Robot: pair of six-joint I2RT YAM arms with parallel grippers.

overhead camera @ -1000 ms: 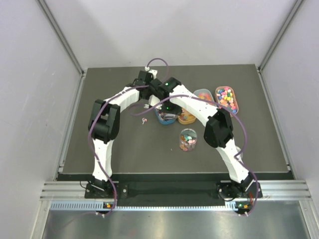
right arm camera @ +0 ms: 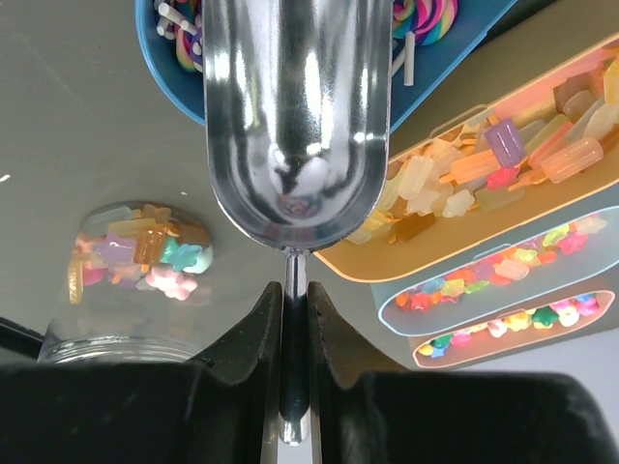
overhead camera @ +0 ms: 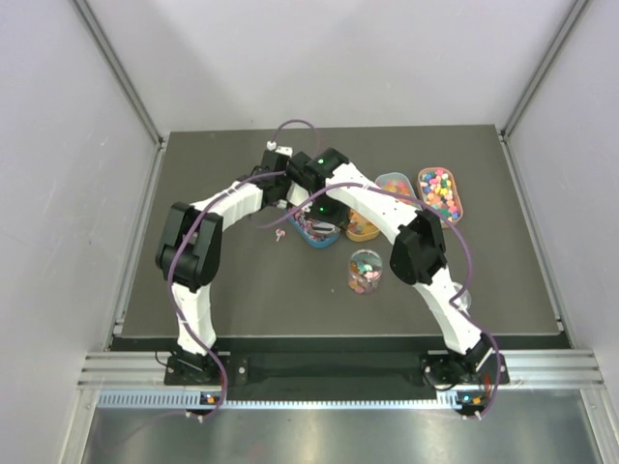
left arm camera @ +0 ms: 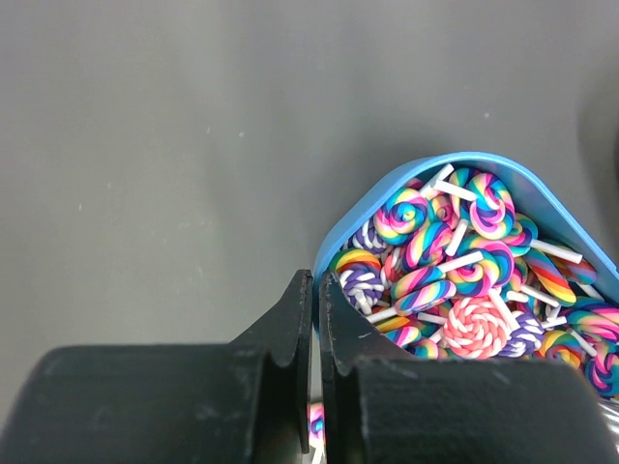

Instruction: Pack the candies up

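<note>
My left gripper is shut on the rim of a blue container (left arm camera: 544,190), which is full of swirled lollipops (left arm camera: 478,327). Between the fingers of my right gripper is the handle of a metal scoop (right arm camera: 298,126), gripped shut. The scoop's bowl lies over the blue container in the right wrist view and looks empty, apart from reflections. A clear jar (overhead camera: 365,272) with mixed candies at its bottom stands nearer the front; in the right wrist view it is at the lower left. From above, the arms hide both fingertips.
An orange container (right arm camera: 426,251) of popsicle-shaped candies sits right beside the blue one. Beyond it are a pale blue container (right arm camera: 387,302) and a pink container (right arm camera: 455,362) of colorful candies. One loose lollipop (overhead camera: 280,234) lies on the table left of the blue container. The front left is free.
My left arm has moved a little to the left, and the blue container has shifted left with it. The right arm has moved only slightly; the jar stands where it was.
</note>
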